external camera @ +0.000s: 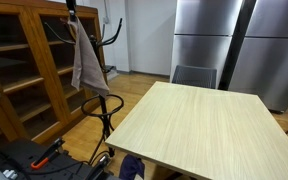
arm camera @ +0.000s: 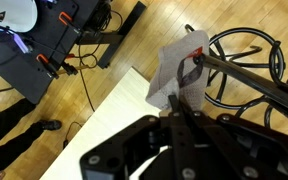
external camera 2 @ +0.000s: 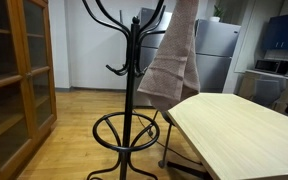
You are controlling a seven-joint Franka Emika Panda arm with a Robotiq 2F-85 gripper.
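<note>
A grey-brown towel (external camera: 87, 65) hangs down from my gripper (external camera: 72, 14), which is shut on its top end at the upper left of exterior view 1. In exterior view 2 the towel (external camera 2: 174, 65) hangs just right of the black coat rack (external camera 2: 131, 85); the gripper is out of frame there. The wrist view looks down on the towel (arm camera: 174, 70) below the shut fingertips, with a black curved hook of the coat rack (arm camera: 249, 72) over part of it. Whether cloth touches that hook cannot be told.
A light wooden table (external camera: 204, 125) stands bare to the right, its near corner close to the rack. Glass-door cabinets (external camera: 14, 70) line the left. Cables and a dark stand (arm camera: 59, 40) lie on the floor side.
</note>
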